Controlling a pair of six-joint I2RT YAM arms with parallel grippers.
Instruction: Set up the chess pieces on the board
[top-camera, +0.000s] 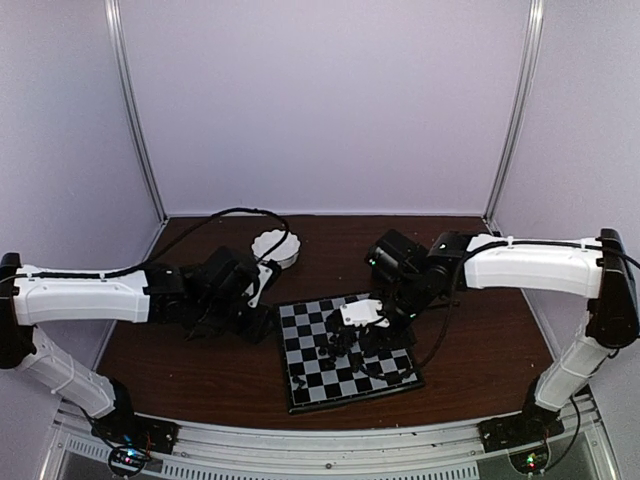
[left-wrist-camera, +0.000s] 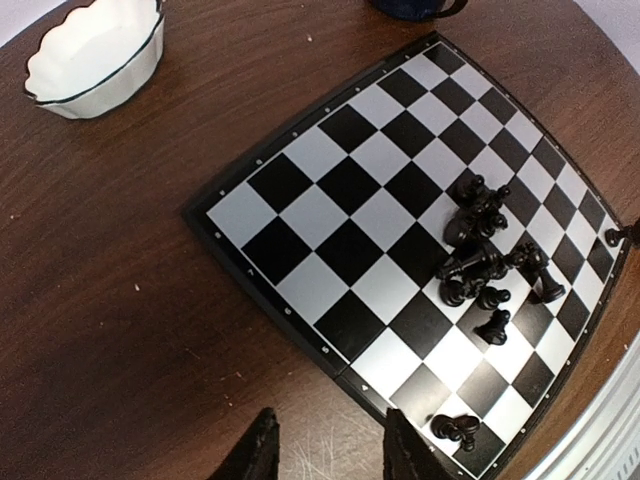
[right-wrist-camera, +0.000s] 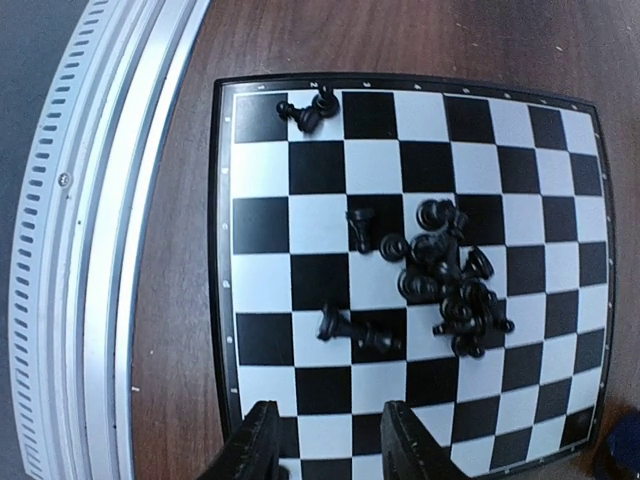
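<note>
Black chess pieces lie on the checkered board (top-camera: 300, 345); in the left wrist view most form a jumbled heap (left-wrist-camera: 480, 250) near its middle. A small group of pieces (left-wrist-camera: 457, 430) lies at one corner, and a lone piece (left-wrist-camera: 613, 237) is by the right edge. Over the board stands my right gripper, open, with nothing visible between its fingers; a toppled piece (right-wrist-camera: 355, 330) lies ahead of it. Left of the board, my left gripper is open and empty above bare table. The right arm hides part of the board in the top view.
A white scalloped bowl (top-camera: 276, 248) sits at the back of the table. The dark blue mug (left-wrist-camera: 415, 8) is beyond the board, hidden in the top view by the right arm. Bare wood (left-wrist-camera: 110, 300) lies left of the board.
</note>
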